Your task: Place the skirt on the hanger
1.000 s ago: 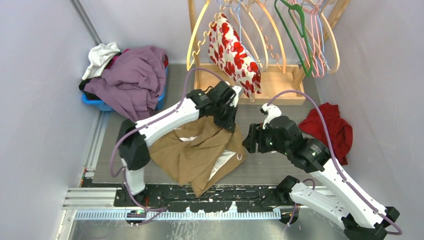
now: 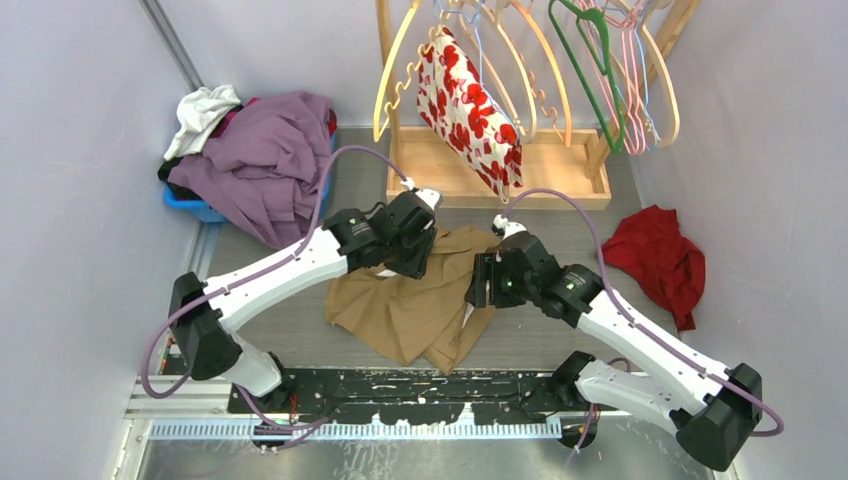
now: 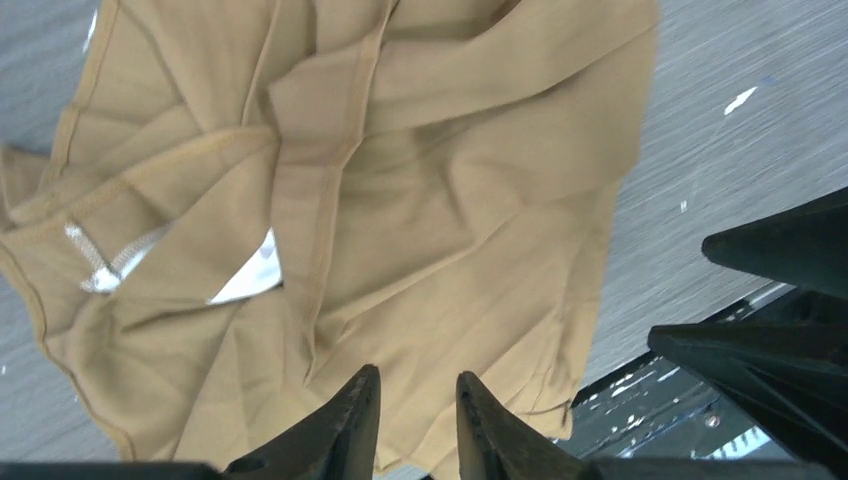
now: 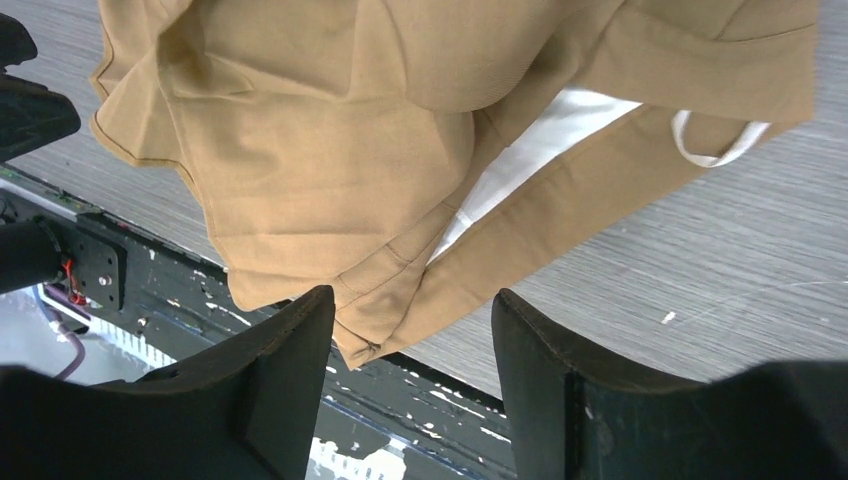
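The skirt is a tan-brown cloth (image 2: 395,320), crumpled on the grey table, with folds, white lining and a hanging loop showing. In the left wrist view, the cloth (image 3: 450,230) spreads below my left gripper, whose open fingers hold nothing. Over the skirt's right side is my right gripper, its fingers apart and empty, above a narrow end of the cloth (image 4: 380,310). White lining (image 4: 535,150) shows between two layers there. Several hangers, among them a green one (image 2: 603,60), hang on the wooden rack (image 2: 550,160) at the back.
A red-flowered white cloth (image 2: 470,115) hangs on the rack. At the back left, a blue basket (image 2: 205,211) is heaped with clothes, a purple cloth (image 2: 265,160) on top. Dark red cloth (image 2: 658,255) lies at the right. Bare table shows left of the skirt.
The skirt was shifted to the right. My left gripper let it go and moved left over it. My right gripper came leftward over the skirt's right edge.
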